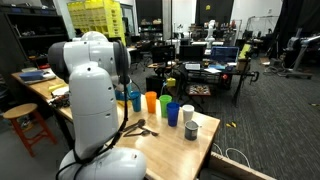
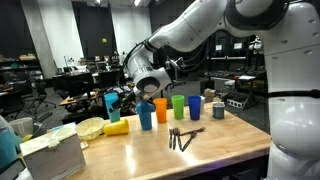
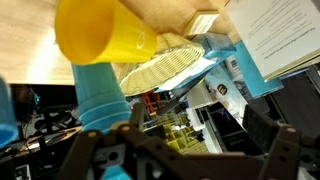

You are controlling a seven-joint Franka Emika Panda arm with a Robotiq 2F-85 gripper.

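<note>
My gripper (image 2: 128, 101) hangs over the far part of the table, near a light-blue cup (image 2: 112, 102) and a second blue cup (image 2: 145, 116). In the wrist view the gripper is open, its dark fingers along the bottom. Light-blue cups (image 3: 98, 92), apparently stacked, stand out to its left. A yellow cup (image 3: 110, 35) shows above them; in exterior view 2 this yellow cup (image 2: 117, 127) lies on its side. Whether any finger touches the blue cups is unclear.
Orange (image 2: 161, 110), green (image 2: 178, 106), blue (image 2: 195, 105) and white (image 2: 208, 97) cups and a metal mug (image 2: 218, 111) stand beyond. Forks (image 2: 185, 138) lie on bare table. A wicker basket (image 2: 90, 129) and white box (image 2: 52, 160) occupy the left.
</note>
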